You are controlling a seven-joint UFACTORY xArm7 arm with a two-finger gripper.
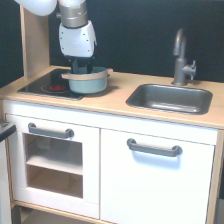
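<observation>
A blue-grey pot (90,84) with light handles stands at the right edge of the black stovetop (45,86). My white arm comes down from the top left. Its gripper (80,67) is low at the pot's rear left rim, with dark fingers reaching down to the pot's opening. The fingertips are too small and dark to make out. Whether they touch the pot or hold its rim does not show.
A steel sink (170,98) with a dark grey faucet (181,62) is set in the wooden counter (118,100) on the right. Below are a white oven door (55,150) and a white cabinet door (155,180), both with dark handles. Bare counter lies between pot and sink.
</observation>
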